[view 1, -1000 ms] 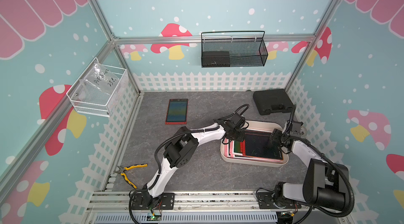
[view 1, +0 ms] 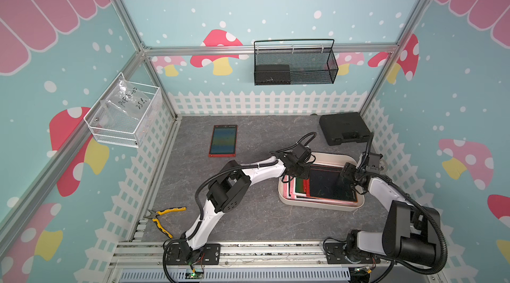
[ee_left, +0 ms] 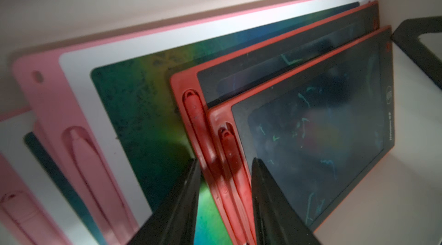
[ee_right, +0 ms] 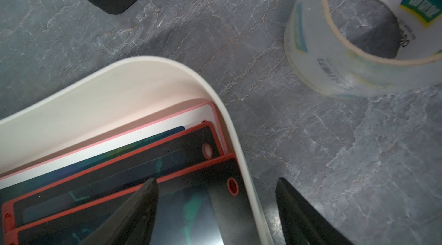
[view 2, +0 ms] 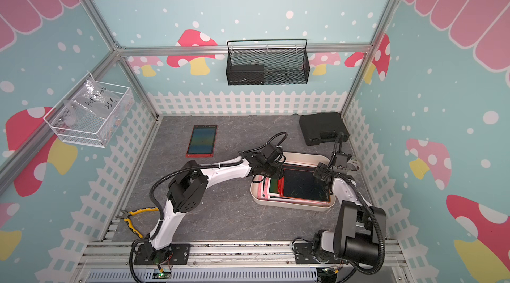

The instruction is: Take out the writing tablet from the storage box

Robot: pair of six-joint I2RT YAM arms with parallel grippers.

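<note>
Inside the cream storage box (view 1: 348, 208) lie several overlapping writing tablets. On top is a red-framed tablet (ee_left: 317, 116) with a dark screen and a red pen in its left edge. Another red-framed tablet (ee_left: 276, 56) lies partly beneath it, over a larger pink-and-white tablet (ee_left: 207, 28). My left gripper is part open over the red tablets' left edges, nothing held; whether its fingertips touch them cannot be told. Part open as well, my right gripper is at the box's right end, one finger on the tablet side of the rim, the other on the outer side.
A separate red-framed tablet (view 1: 223, 140) lies at the back left of the table. Clear tape (ee_right: 359, 38) stands close right of the box, and a black case (view 1: 344, 127) sits behind it. Yellow pliers (view 1: 164, 220) lie front left. The table's left middle is free.
My left wrist and its cable have shifted very slightly to the right. The right arm, box and tablets look the same.
</note>
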